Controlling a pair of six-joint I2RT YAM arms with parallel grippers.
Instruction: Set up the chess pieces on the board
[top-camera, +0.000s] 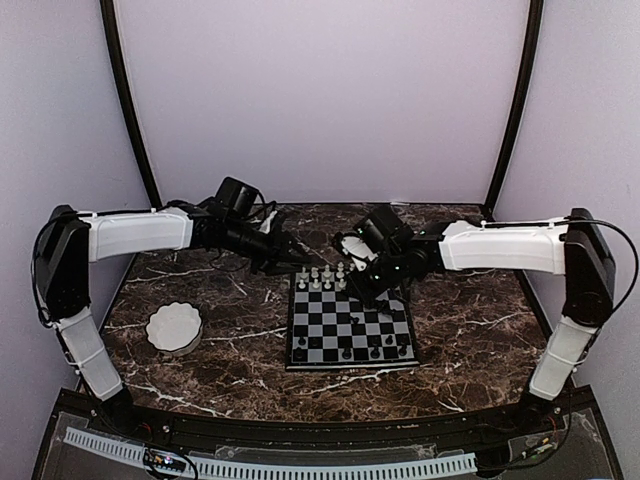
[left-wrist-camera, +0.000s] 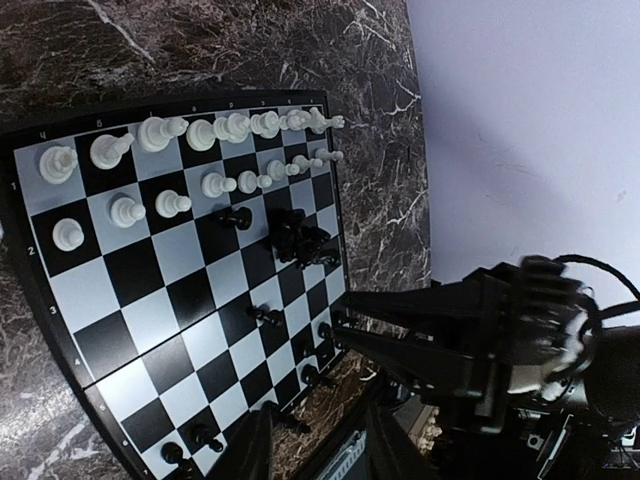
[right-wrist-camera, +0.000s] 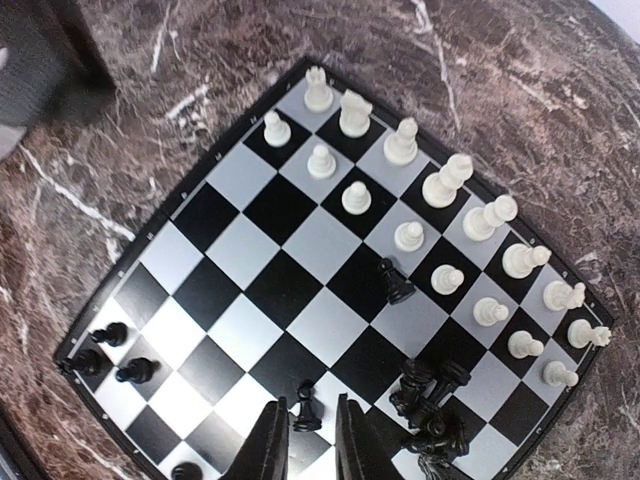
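Observation:
The chessboard (top-camera: 330, 355) carries white pieces (right-wrist-camera: 399, 148) in two rows along the far side. Black pieces lie or stand scattered: a clump (right-wrist-camera: 423, 395) near the right edge, a lone lying piece (right-wrist-camera: 306, 410) nearer the middle, others (right-wrist-camera: 137, 370) along the near side. My left gripper (top-camera: 290, 262) hovers beside the board's far left corner; in its own view the fingertips show at the bottom, apart, with nothing seen between. My right gripper (top-camera: 362, 295) is over the board's right half; its fingertips at the bottom of the right wrist view stand apart above the lying black piece.
A white scalloped bowl (top-camera: 174, 328) sits on the marble table (top-camera: 230, 370) left of the board. The table is clear in front of the bowl and right of the board. Both arms reach in close to each other at the board's far side.

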